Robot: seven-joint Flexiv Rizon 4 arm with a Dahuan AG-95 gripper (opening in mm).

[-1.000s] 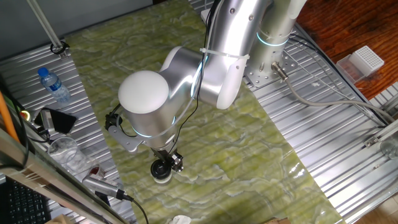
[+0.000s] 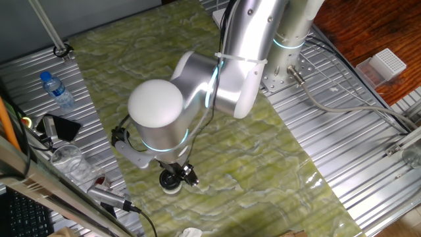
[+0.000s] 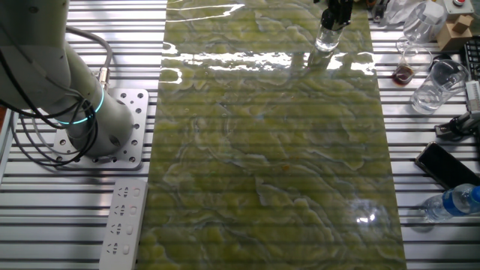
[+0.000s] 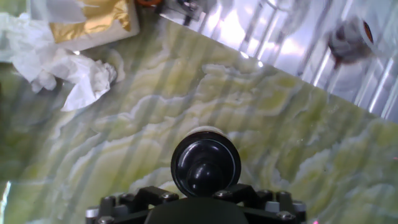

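A small clear jar with a round black lid (image 4: 206, 163) is right in front of my gripper in the wrist view. The lid covers the fingertips, so whether the fingers grip the jar is hidden. From exterior view 1, the black lid (image 2: 170, 180) shows beside the gripper (image 2: 189, 175), with a pale jar base below it. Exterior view 2 has the clear jar (image 3: 328, 39) at the top edge, under the dark gripper parts. Whether its base touches the green marbled mat (image 3: 262, 142) cannot be told.
Crumpled white tissue (image 4: 84, 78) and a gold-and-white pack (image 4: 99, 23) lie on the mat's edge. Beyond the mat are a glass with dark liquid (image 3: 403, 73), clear cups (image 3: 439, 86), a phone (image 3: 448, 166) and a water bottle (image 3: 452, 201). The mat's middle is bare.
The arm and gripper have shifted slightly to the right and down in exterior view 1 compared with about a second ago. The jar stays at nearly the same spot beside the gripper.
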